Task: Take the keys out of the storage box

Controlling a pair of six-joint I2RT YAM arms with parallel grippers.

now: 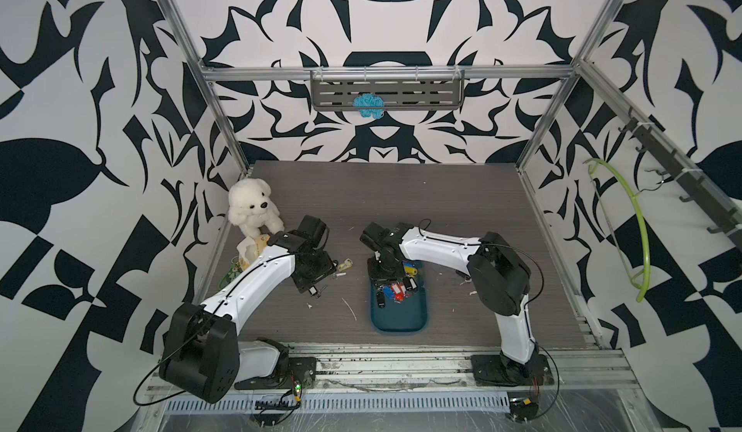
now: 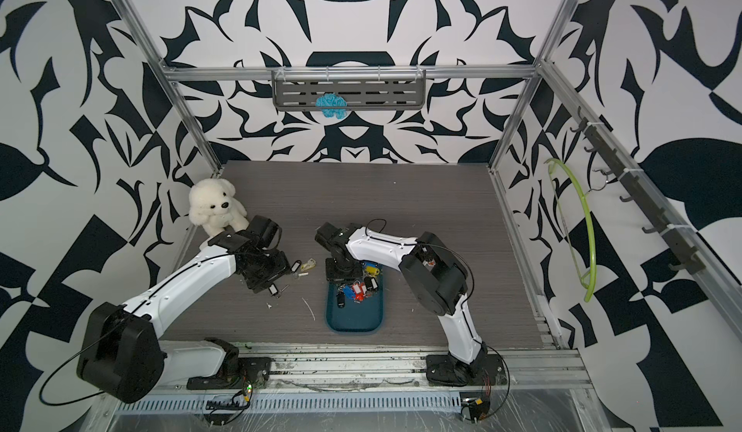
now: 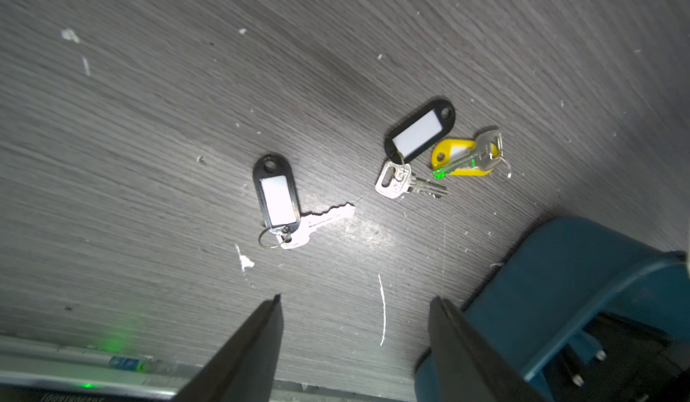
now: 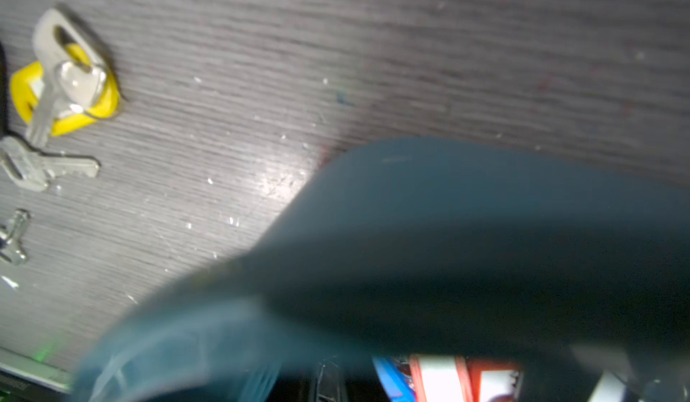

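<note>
The blue storage box [image 1: 399, 326] holds several keys with tags: a red tag [image 1: 398, 290], a black tag [image 1: 380, 300] and a yellow tag [image 2: 372, 270] show. Over the box's far-left part is my right gripper [image 1: 381, 276]; in the right wrist view the box wall [image 4: 445, 193] covers its fingers, so its fingers and anything between them are hidden. My left gripper hangs open and empty above the table. Beyond its fingers lie two black-tagged keys, one by a black tag [image 3: 278, 193], another by a black tag [image 3: 420, 130], and a yellow-tagged key [image 3: 470, 156].
At the back left sits a white plush dog [image 1: 253, 205]. A rack with a blue puff [image 1: 368, 106] is on the back wall. The table [image 1: 456, 192] behind the box is clear. The box's left wall stands close to my left gripper's right finger.
</note>
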